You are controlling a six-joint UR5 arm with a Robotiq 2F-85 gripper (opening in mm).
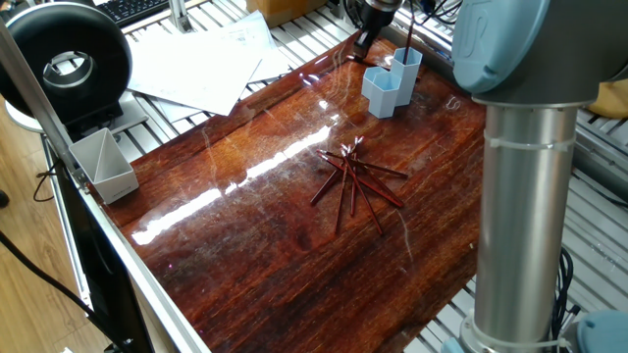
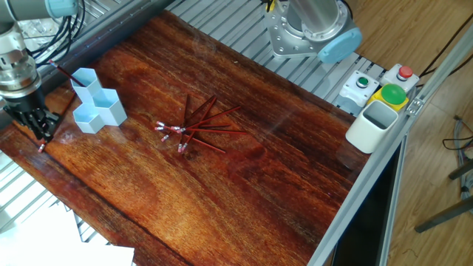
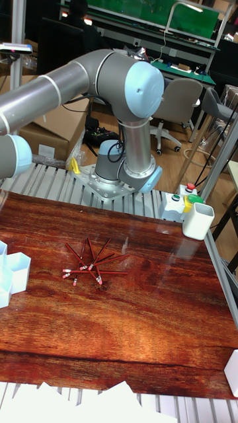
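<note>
A light-blue holder of joined hexagonal cups stands at the left of the table in exterior view 2. One dark red pencil leans out of its far cup. Beside the holder, another red pencil extends past the fingertips of my gripper, its pale end low near the table. My gripper is at the far table edge in exterior view 1; whether its fingers grip this pencil cannot be made out. Several red pencils lie crossed in a loose pile mid-table. Exterior view 3 shows the pile but not the gripper.
A white square cup stands at the table's corner, near the red and green buttons. Another white container sits at the left edge in exterior view 1. Papers lie beyond the table. Bare wood surrounds the pile.
</note>
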